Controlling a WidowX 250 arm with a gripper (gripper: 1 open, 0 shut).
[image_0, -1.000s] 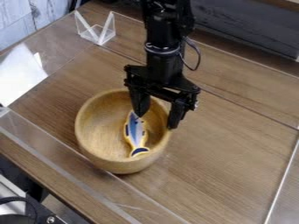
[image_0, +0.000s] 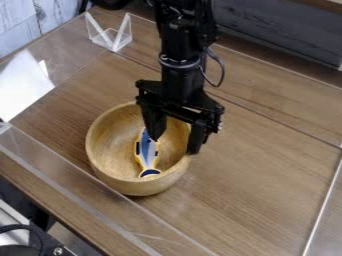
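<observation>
A black robot arm reaches down from the top centre, its open gripper (image_0: 175, 128) over the rim and inside of a round wooden bowl (image_0: 114, 165). A yellow and blue toy (image_0: 147, 156) lies in the bowl, a little below and left of the left finger, with no visible grip on it.
A clear plastic stand (image_0: 110, 30) is at the back left, and a white sheet (image_0: 19, 85) at the left edge. The wooden table (image_0: 257, 170) is clear to the right. A dark wall runs along the back.
The gripper has lowered slightly and shifted a little left. The toy sits farther left in the bowl than a second ago, and the bowl has shifted slightly.
</observation>
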